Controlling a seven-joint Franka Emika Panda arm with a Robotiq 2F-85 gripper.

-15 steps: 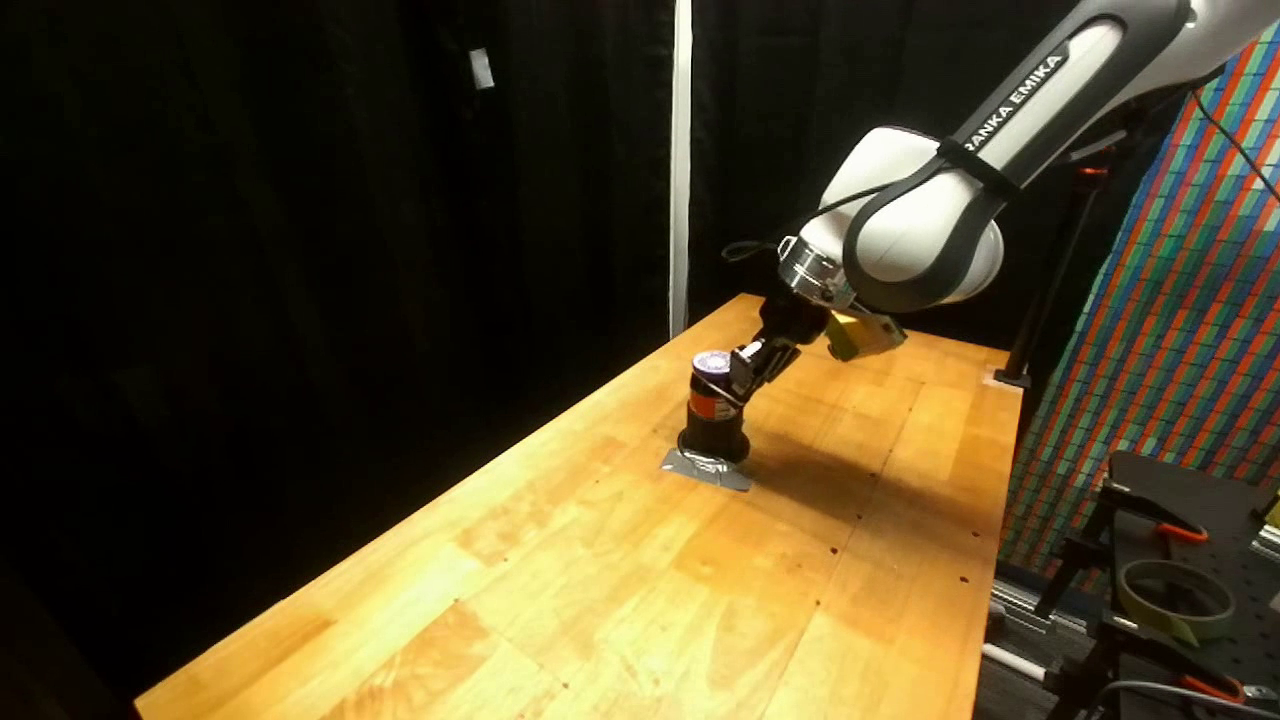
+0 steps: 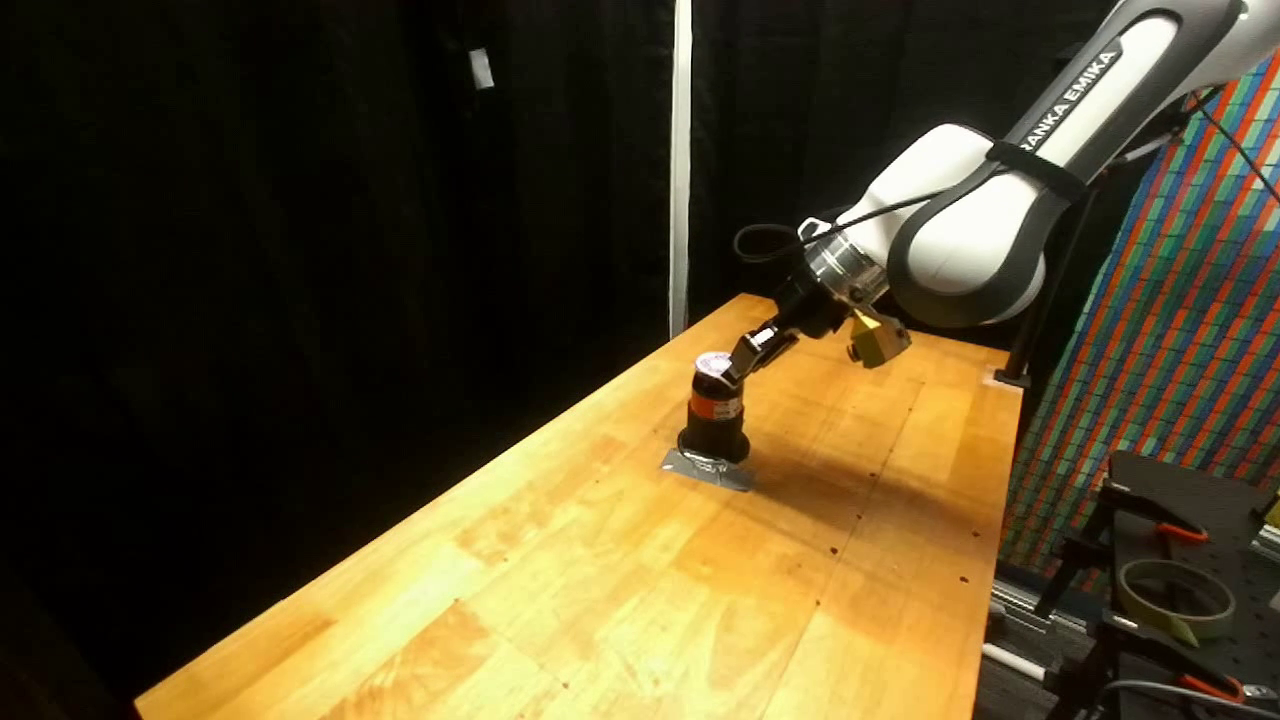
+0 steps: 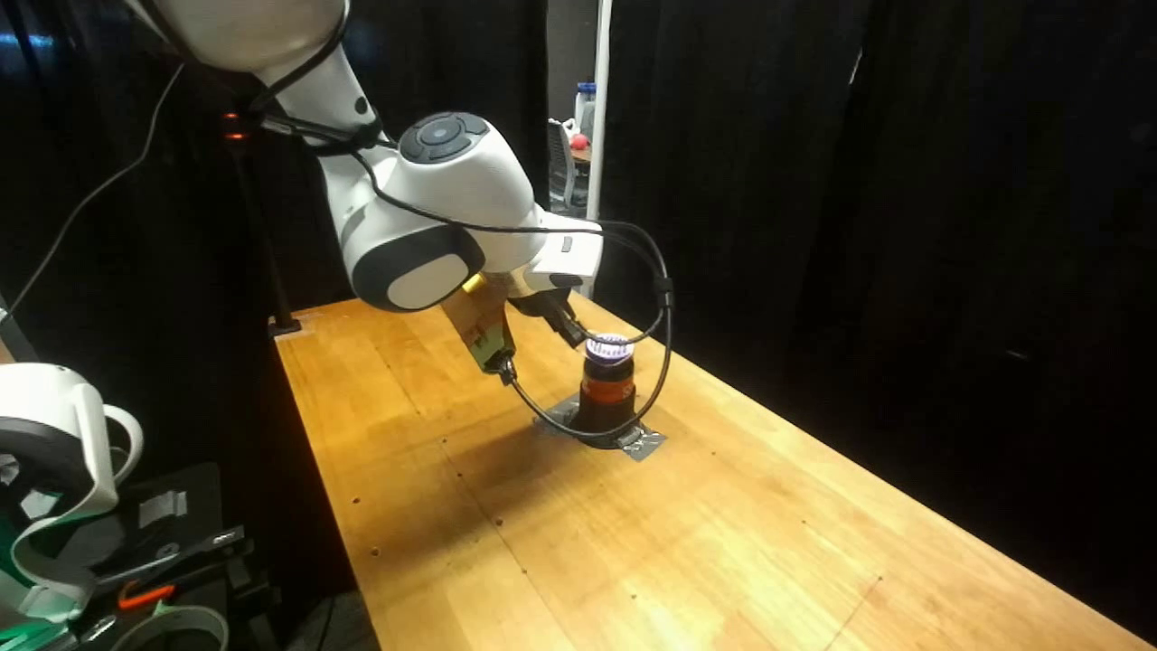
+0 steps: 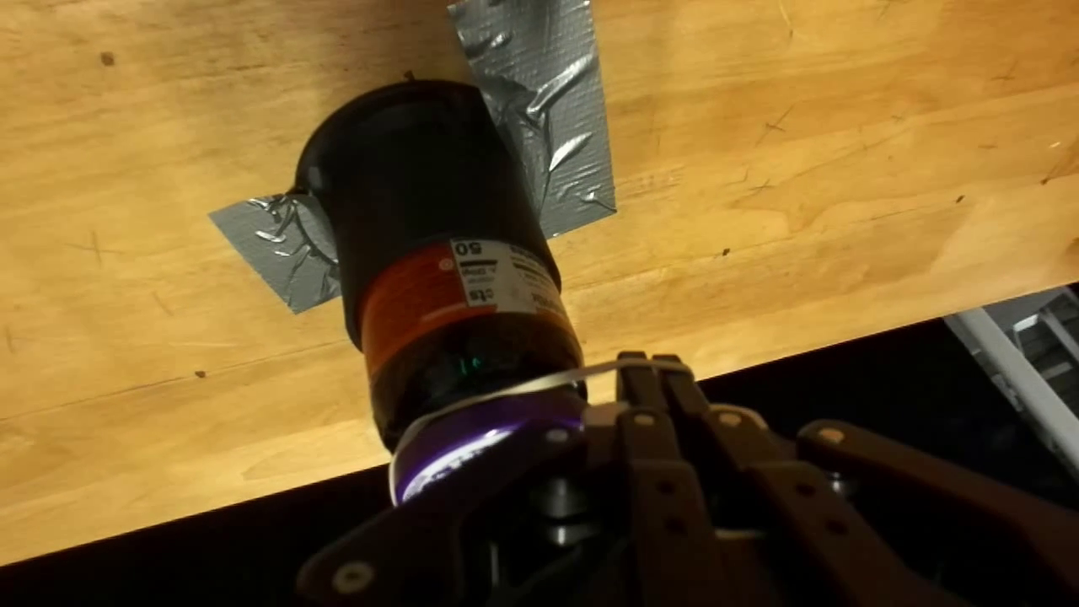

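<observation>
A dark bottle [image 4: 460, 344] with an orange-and-white label and a purple-rimmed white cap [image 2: 713, 364] stands upright in a black holder [image 4: 420, 167]. Grey tape [image 4: 566, 131] fixes the holder to the wooden table. Around the cap end runs a thin pale band [image 4: 546, 381], drawn out sideways to my fingertips in the wrist view. My gripper is beside the cap, shut on this band, its two fingertips close together. The cap itself is not between them. The band's far side is hidden behind the gripper.
The wooden table [image 2: 576, 564] is clear around the holder. A black cable [image 3: 663, 325] loops from the arm past the bottle in exterior view 2. Clamps and a tape roll [image 2: 1176, 596] lie on a side surface beyond the table's edge.
My arm has shifted right and my gripper is still at the bottle's cap in exterior view 1. The bottle and holder stand in the same place.
</observation>
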